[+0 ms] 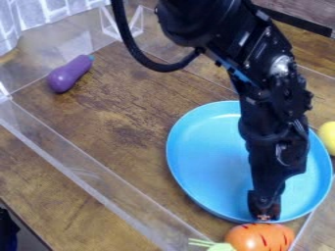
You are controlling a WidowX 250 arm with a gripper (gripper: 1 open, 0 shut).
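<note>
My black gripper [265, 204] reaches down over the blue plate [197, 147], its tip low near the plate's front edge, just above an orange toy carrot [258, 237] with green leaves that lies outside the rim. The fingers point down and stand open; what lies between the fingertips is too dark and small to tell.
A purple toy eggplant [71, 74] lies at the upper left. A yellow object [327, 137] sits at the right edge, partly out of view. Clear plastic walls border the wooden surface, whose left middle is free.
</note>
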